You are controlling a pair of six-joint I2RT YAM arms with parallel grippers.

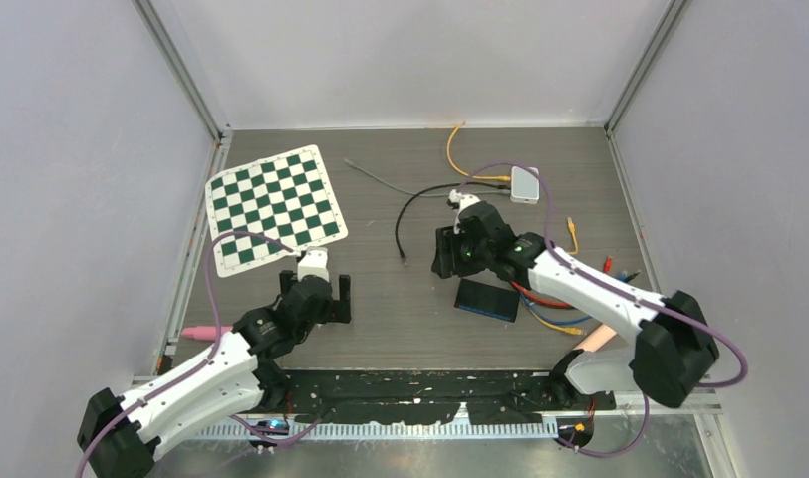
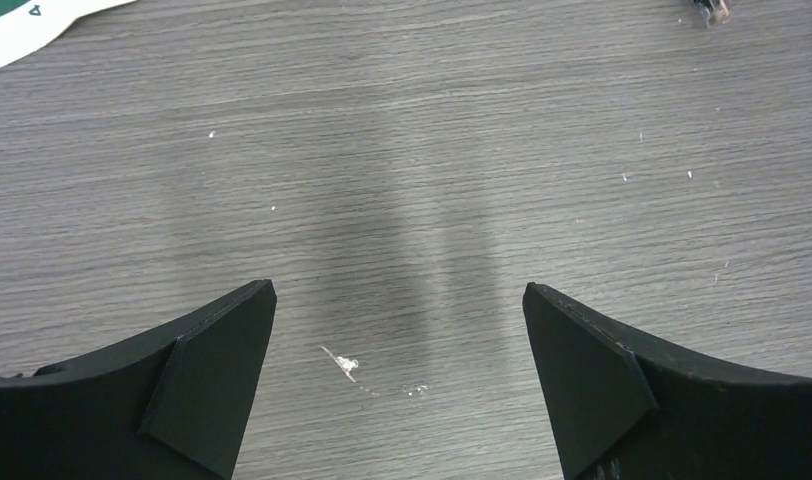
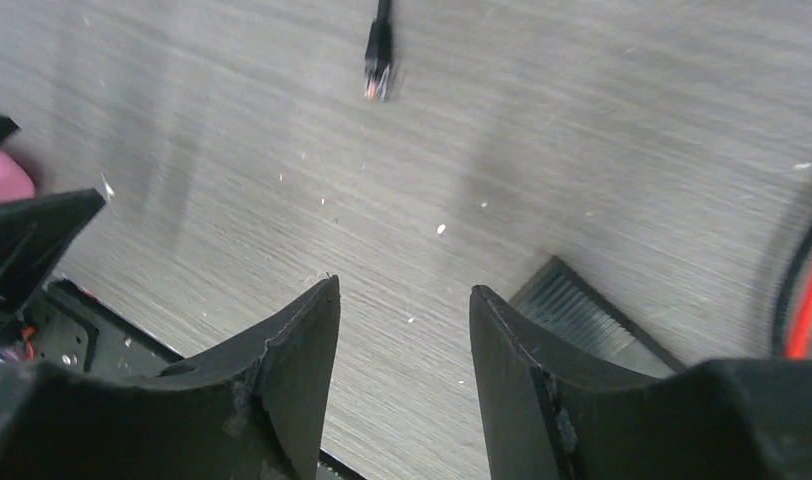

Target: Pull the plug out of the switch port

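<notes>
The small white switch [image 1: 525, 185] lies toward the back right of the table. A yellow cable [image 1: 454, 157], a black cable [image 1: 413, 203] and a grey cable [image 1: 383, 181] run to its left side, where their plugs sit. The black cable's loose end [image 3: 379, 62] rests on the bare table. My right gripper [image 1: 443, 253] hovers in front of the switch and to its left, near that loose end; its fingers [image 3: 300, 370] stand part open with nothing between them. At the front left, my left gripper [image 1: 316, 299] is open and empty above bare wood [image 2: 402, 240].
A green-and-white checkered board [image 1: 276, 210] lies at the left. The dark flat box [image 1: 486, 300] is just in front of the right gripper, with red [image 1: 550, 301] and blue cables beside it. A pink object [image 1: 203, 333] sits at the left edge.
</notes>
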